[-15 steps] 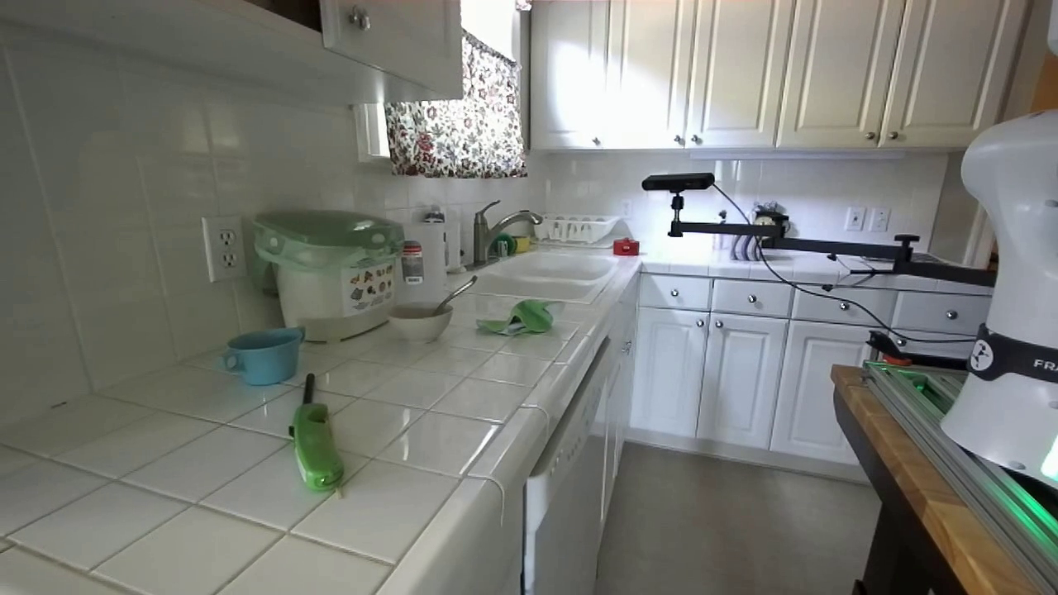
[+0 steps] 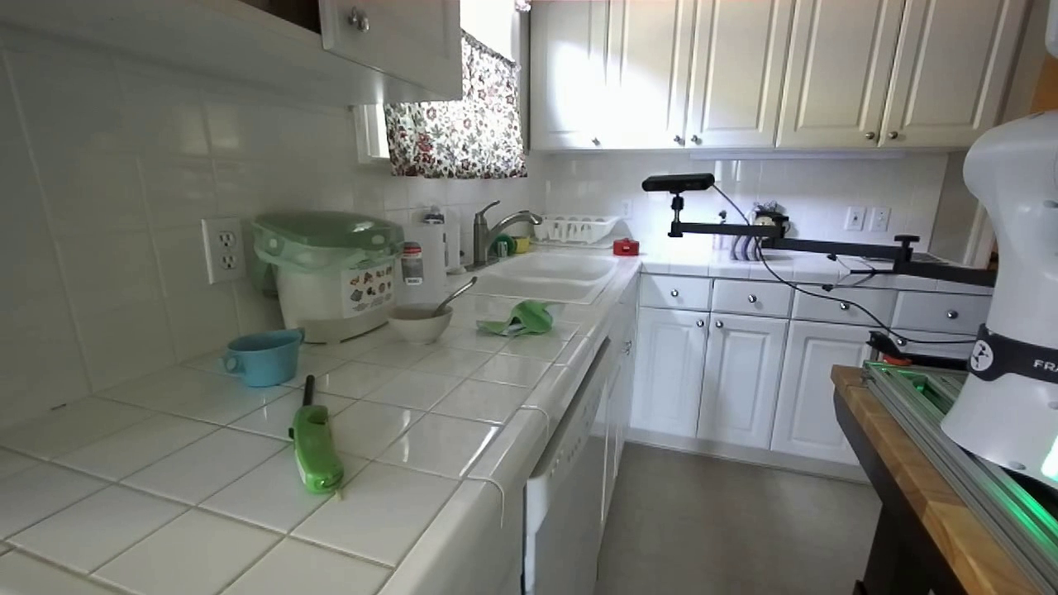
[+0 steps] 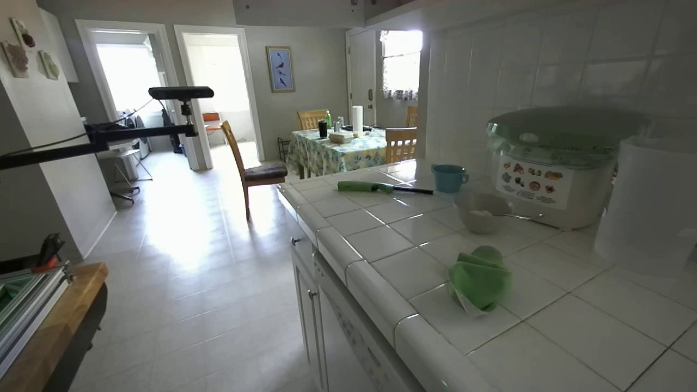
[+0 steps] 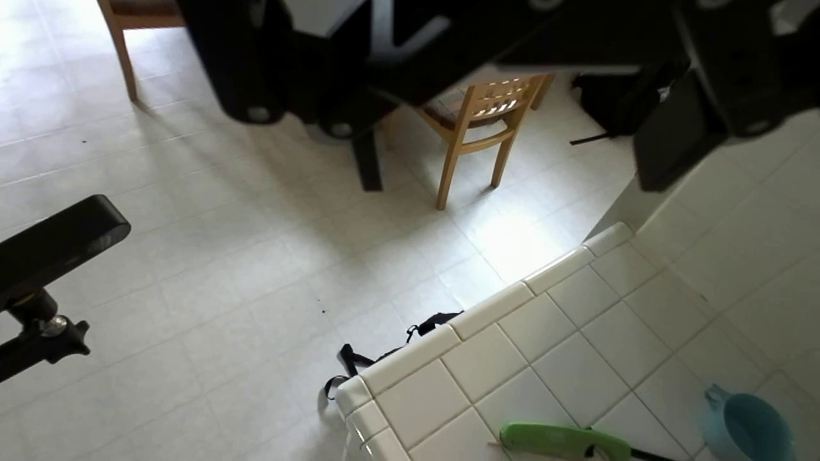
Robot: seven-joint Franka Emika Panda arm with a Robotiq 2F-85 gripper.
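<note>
In the wrist view my gripper is open, its dark fingers wide apart with nothing held between them. It hangs above the floor and the counter's end; the exterior views do not show it. A green lighter (image 2: 316, 448) with a black stem lies on the white tiled counter (image 3: 398, 238). Beside it stands a blue two-handled cup (image 2: 265, 359). A pale bowl (image 2: 421, 324) with a spoon in it sits farther along, and a crumpled green cloth-like piece (image 3: 481, 279) rests near the counter's front edge.
A white bin with a green lid (image 2: 332, 278) stands against the tiled wall, with a pale container (image 3: 647, 209) next to it. Camera arms (image 2: 793, 238) reach in from the robot's table. Open tile surrounds the lighter, and wooden chairs (image 4: 484, 127) stand beyond the counter.
</note>
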